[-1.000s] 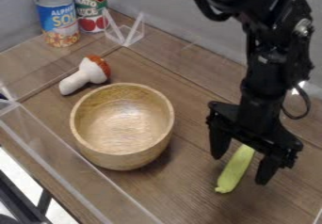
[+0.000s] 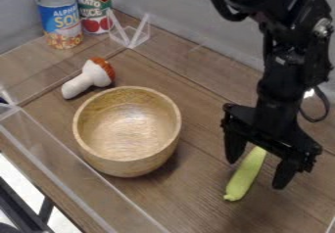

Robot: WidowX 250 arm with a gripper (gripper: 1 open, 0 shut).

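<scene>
A black gripper (image 2: 260, 157) hangs over the right part of the wooden table, its two fingers apart. Under it a long pale yellow-green object (image 2: 242, 182) lies on the table, its upper end between or beneath the fingers; whether they touch it I cannot tell. A wooden bowl (image 2: 127, 132) stands to the left of the gripper, apart from it.
A white toy with an orange cap (image 2: 88, 78) lies at the upper left. Two cans, an Alpha soup can (image 2: 62, 22) and a red can (image 2: 94, 7), stand at the back left by a clear plastic piece (image 2: 128, 31). Bare table surrounds the bowl.
The gripper has shifted slightly over the yellow-green object, which stays in place. The other things have not moved.
</scene>
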